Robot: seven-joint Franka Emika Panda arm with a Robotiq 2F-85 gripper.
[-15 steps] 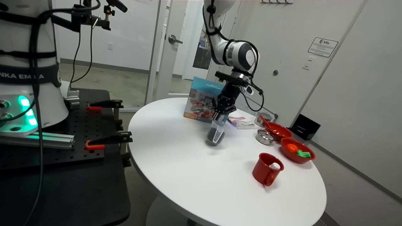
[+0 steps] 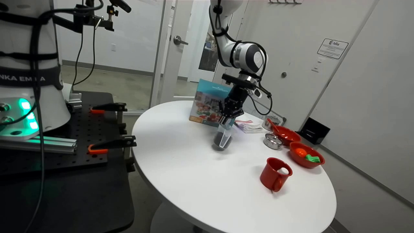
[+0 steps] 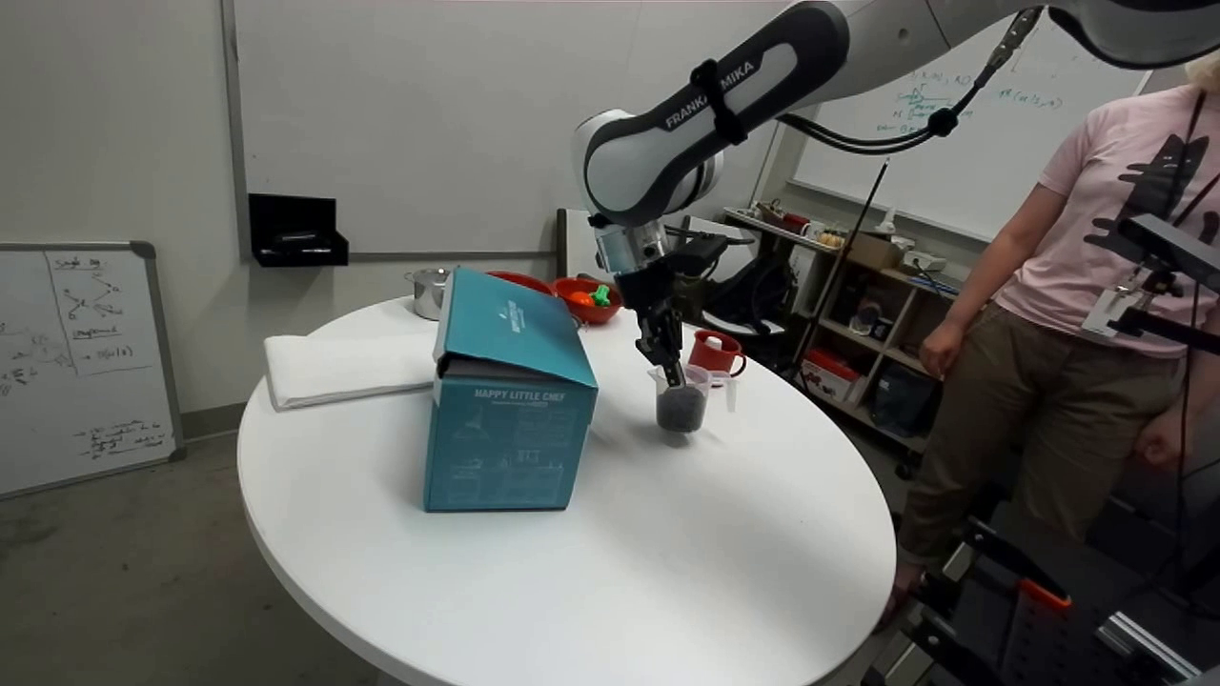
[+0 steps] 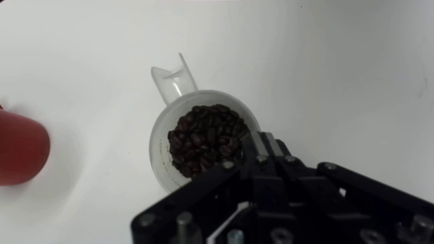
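A clear plastic measuring cup holds dark coffee beans, and its handle points to the upper left in the wrist view. My gripper is shut, its two fingers side by side at the right part of the cup's rim. Whether the thin rim lies between them I cannot tell. In exterior view 2 the fingertips of my gripper reach down to the top of the cup. Exterior view 1 has the cup at the white table, below the gripper; the fingers hide part of the rim.
A red mug stands apart from the cup, nearer the table's front. Behind are a teal box, a folded cloth, a metal pot and red bowls. The near part of the white table is otherwise bare.
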